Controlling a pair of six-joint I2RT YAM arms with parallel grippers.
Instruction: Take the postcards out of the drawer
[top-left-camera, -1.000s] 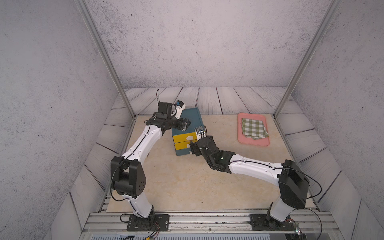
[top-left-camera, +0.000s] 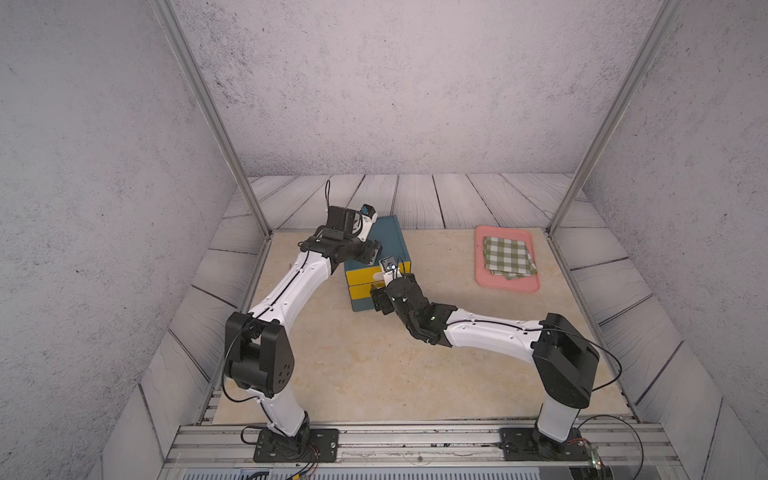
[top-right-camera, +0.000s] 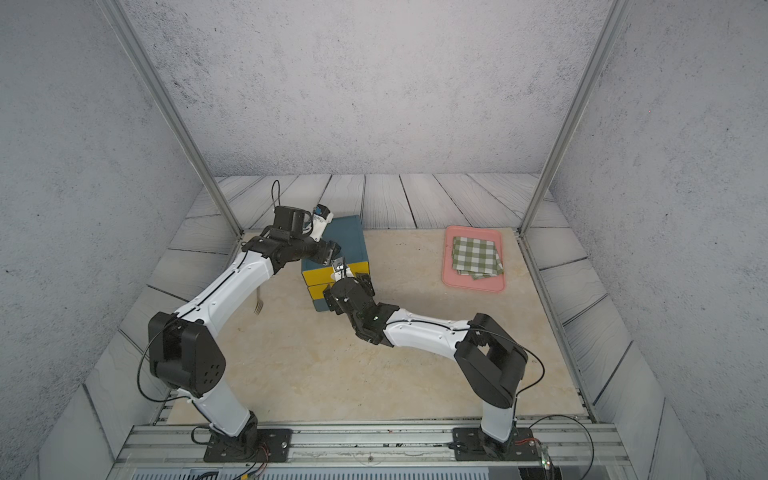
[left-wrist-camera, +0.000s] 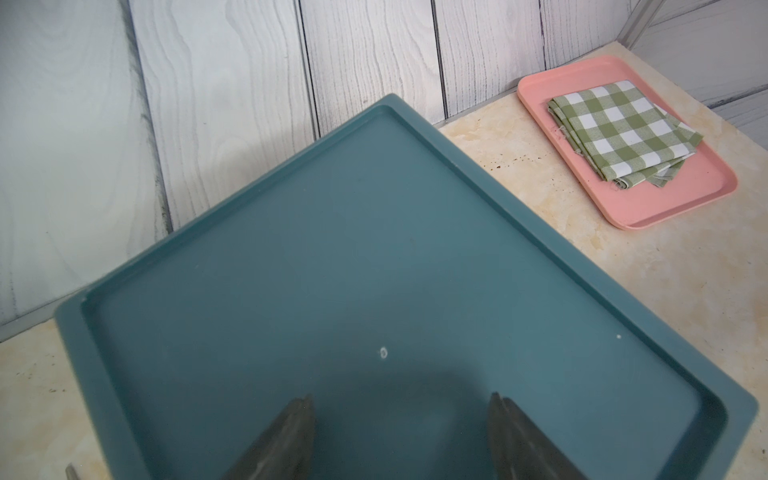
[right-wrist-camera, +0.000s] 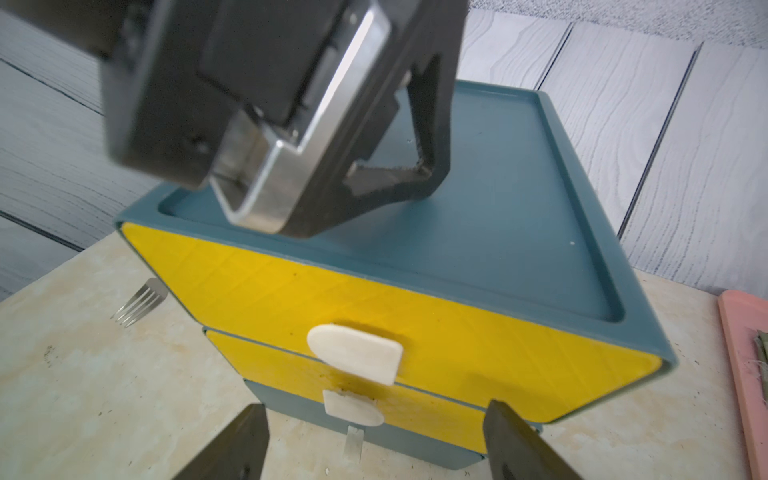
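The cabinet is blue-grey, with a rimmed top (left-wrist-camera: 360, 264) and two yellow drawers, both shut. In the right wrist view the upper drawer (right-wrist-camera: 264, 292) has a white handle (right-wrist-camera: 356, 352); below it the lower drawer (right-wrist-camera: 280, 369) has a smaller handle (right-wrist-camera: 352, 408). My left gripper is over the cabinet top, its fingers spread and nothing between them. My right gripper stands open in front of the drawers, apart from the handles as far as shows. No postcards are in view.
A pink tray (top-left-camera: 489, 276) with a folded green checked cloth (top-left-camera: 508, 257) lies at the right. A fork (right-wrist-camera: 142, 302) rests left of the cabinet. The table's front and middle are clear.
My left gripper has shifted slightly right and forward over the cabinet top. The right gripper has moved left along the drawer fronts. Both drawers look unchanged.
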